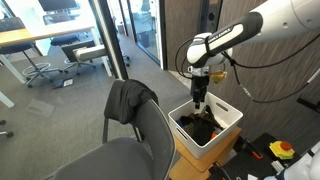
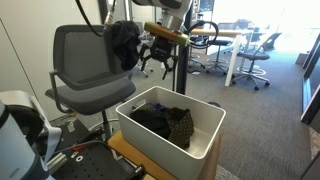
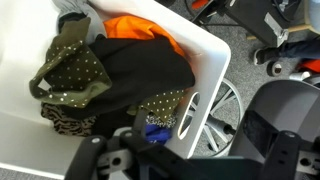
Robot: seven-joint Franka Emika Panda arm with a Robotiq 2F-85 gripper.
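A white bin [image 2: 190,163] on a wooden surface holds a heap of cloths. From the wrist view I make out a black cloth [image 3: 150,72], an olive cloth with pale dots [image 3: 75,68], an orange cloth [image 3: 140,28], a leopard-print piece [image 3: 66,118], a grey cloth [image 3: 72,10] and a bit of blue fabric [image 3: 158,133]. Above the bin hangs my gripper [image 2: 154,69], apart from the cloths and pointing down. Its fingers stand open, with nothing held between them. In exterior view 1 the heap shows as a mostly dark mass with bits of orange and blue.
An office chair [image 1: 125,158] stands close beside the bin, a dark jacket [image 1: 128,102] over its backrest. The wooden surface [image 1: 197,163] leaves little room around the bin. Carpet, tables and more chairs lie farther off.
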